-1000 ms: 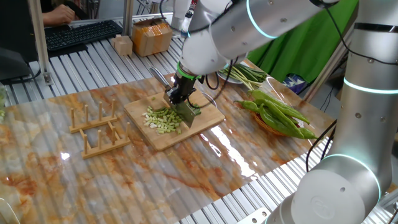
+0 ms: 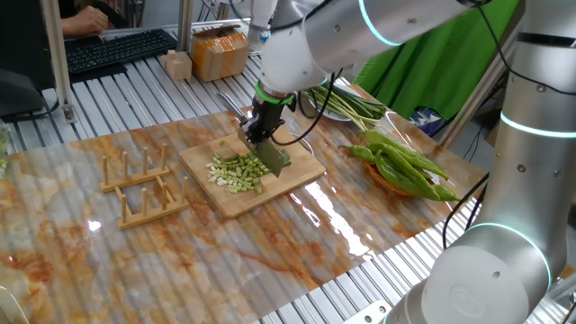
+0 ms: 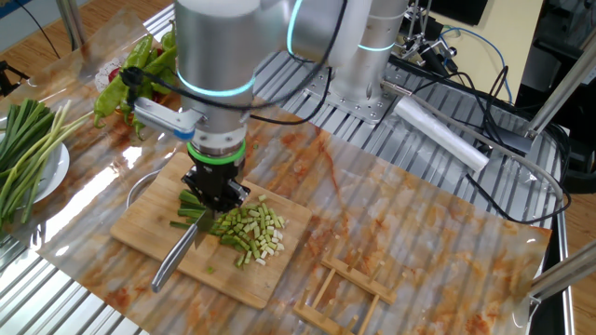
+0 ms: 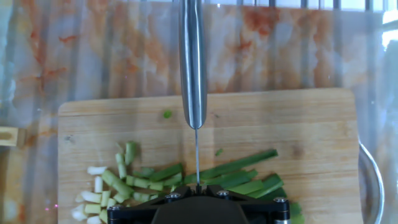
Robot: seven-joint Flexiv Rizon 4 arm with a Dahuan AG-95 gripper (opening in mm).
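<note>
My gripper point(image 2: 261, 133) is shut on a kitchen knife, seen from above in the wrist view with its steel handle point(image 4: 193, 74) pointing away. Its broad blade point(image 2: 273, 160) hangs upright over the wooden cutting board point(image 2: 225, 203); whether the edge touches the board is hard to tell. Chopped green-and-white stalk pieces point(image 3: 256, 228) lie heaped to one side of the blade. Longer green lengths point(image 4: 245, 179) lie on the other side, in the wrist view's lower right. The gripper body hides the lower part of the blade there.
Beside the board stands a wooden peg rack point(image 2: 144, 193). Green peppers point(image 2: 396, 166) fill a basket on the opposite side, near a plate of long green stalks point(image 3: 33, 154). A cardboard box point(image 2: 220, 54) sits behind. The marbled tabletop's front point(image 2: 180, 270) is clear.
The gripper and knife have risen slightly over the last second. The chopped pile looks the same.
</note>
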